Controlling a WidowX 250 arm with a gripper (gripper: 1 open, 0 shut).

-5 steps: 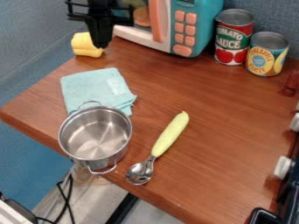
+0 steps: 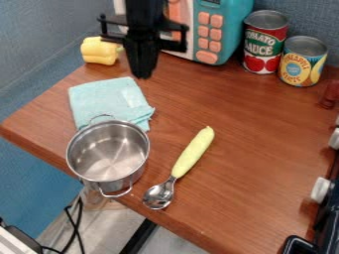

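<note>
My black gripper hangs at the top of the view, in front of the toy microwave and right of a yellow cylindrical object; whether its fingers are open or shut is hard to tell. Below it a light blue cloth lies folded, a steel pot sits at the table's left edge, and a spoon with a pale yellow handle lies to the pot's right.
A tomato sauce can and a yellow-labelled can stand at the back right. A red bottle and a black appliance line the right edge. The middle right of the table is clear.
My gripper has moved to the right and down from above the yellow object. The objects on the table look unmoved.
</note>
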